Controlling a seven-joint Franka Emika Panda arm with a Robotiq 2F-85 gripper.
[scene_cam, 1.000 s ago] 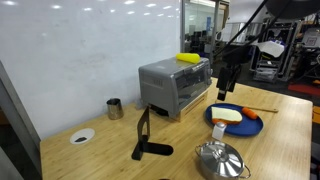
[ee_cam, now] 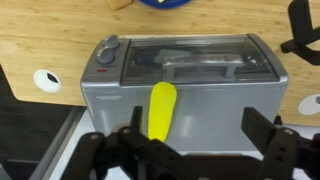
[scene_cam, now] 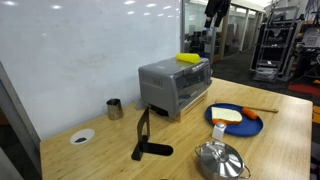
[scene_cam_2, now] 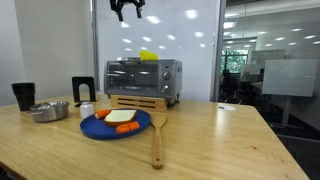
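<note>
High over the silver toaster oven hangs my gripper, its two dark fingers wide apart with nothing held. A yellow item lies lengthwise on the oven's top, below and near the left finger in the wrist view; what it is I cannot tell. The oven's glass door looks closed. In front of the oven is a blue plate bearing a slice of bread and orange-red pieces.
A wooden utensil lies beside the plate. A metal pot, a white jar, a black stand and a metal cup are around the table. Its right side in exterior view 2 is clear.
The arm has risen from above the plate area and swung back over the oven, now near the top of exterior view 1. The objects on the table have not moved.
</note>
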